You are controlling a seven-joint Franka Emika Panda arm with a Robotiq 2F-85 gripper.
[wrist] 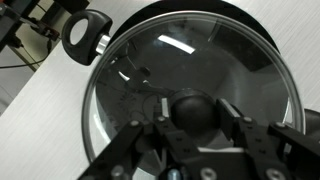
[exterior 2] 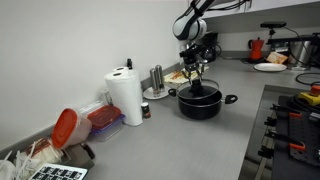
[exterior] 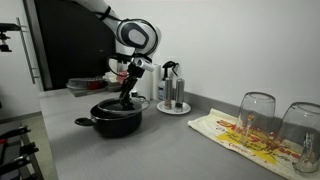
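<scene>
A round glass lid (wrist: 150, 80) with a metal rim and a black knob (wrist: 196, 113) is at the black pot (exterior: 118, 124). My gripper is shut on the knob, one finger on each side. In the second exterior view the lid (exterior 2: 199, 90) looks tilted at the mouth of the pot (exterior 2: 203, 108), and the gripper (exterior 2: 197, 78) comes down from above. The wrist view shows the lid off-centre, with the pot's dark rim and one handle (wrist: 88, 33) past its edge. Whether the rim touches the pot all round cannot be told.
A white plate (exterior: 174, 108) with bottles stands behind the pot. Two upturned glass jars (exterior: 256, 113) sit on a yellow-and-white cloth (exterior: 215, 126) at the right. The grey counter in front (exterior: 180, 150) is clear.
</scene>
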